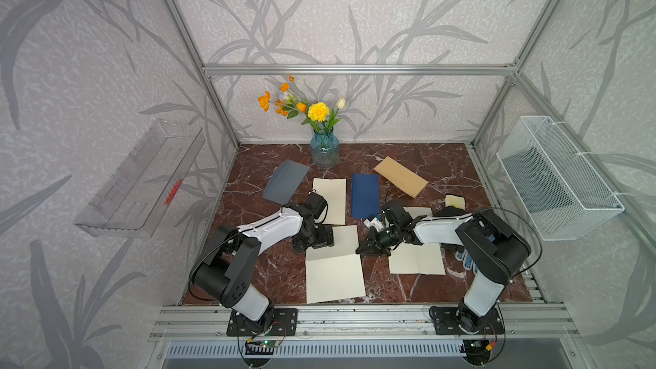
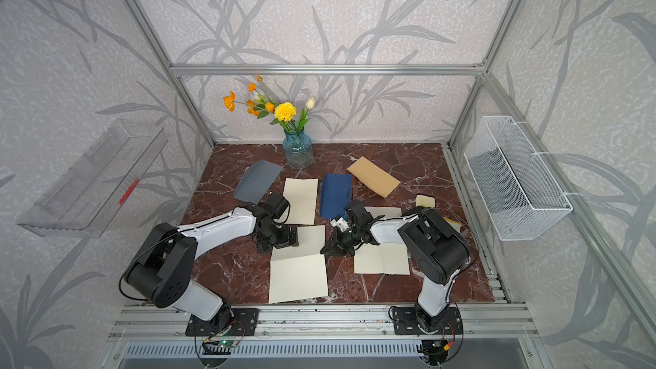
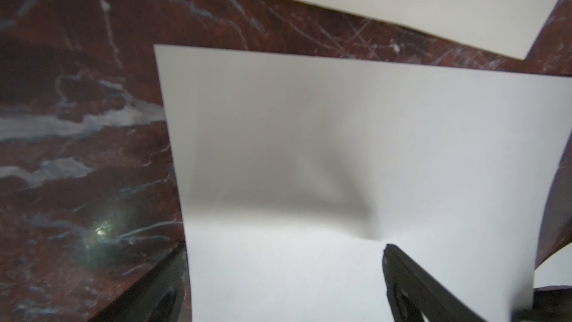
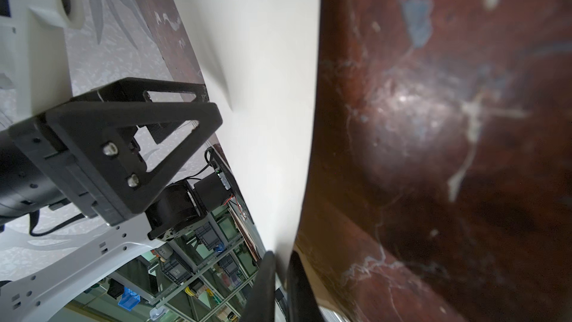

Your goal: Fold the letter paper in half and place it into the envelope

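Observation:
A cream letter paper (image 1: pixel 335 278) with a crease across its middle lies near the table's front edge. My right gripper is shut on its right edge, close to the crease, and the sheet bends up slightly there. Over the left part of the paper's far half, my left gripper (image 1: pixel 325 237) stands open. Its two fingers (image 3: pixel 414 289) are wide apart in the left wrist view, with the paper surface beneath and nothing gripped. Envelopes lie at the back: a blue one (image 1: pixel 365 196), a tan one (image 1: pixel 401 177) and a grey one (image 1: pixel 285 181).
Another cream sheet (image 1: pixel 330 198) lies just beyond the letter paper. A further creased sheet (image 1: pixel 418 261) is partly under my right arm. The flower vase (image 1: pixel 324 149) stands at the back. At the right, a small yellowish item (image 1: pixel 455 201) lies beside the arm.

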